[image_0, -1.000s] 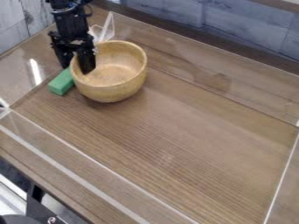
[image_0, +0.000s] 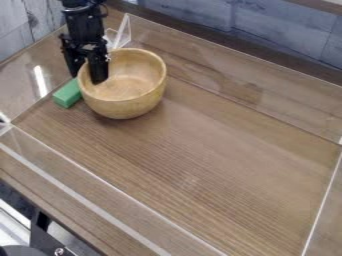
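Note:
A tan wooden bowl (image_0: 134, 98) sits at the upper left of the table in the camera view. A green block (image_0: 68, 94) lies against its left side, partly hidden by it. My dark gripper (image_0: 86, 62) is at the bowl's left rim, above the block; whether its fingers are open or shut on the rim is not clear.
The wooden table (image_0: 214, 170) is clear across the middle and right. Clear plastic or white material (image_0: 118, 32) stands behind the bowl at the top left. Blue-grey walls edge the back.
The bowl and gripper have shifted very slightly; otherwise little differs from a second ago.

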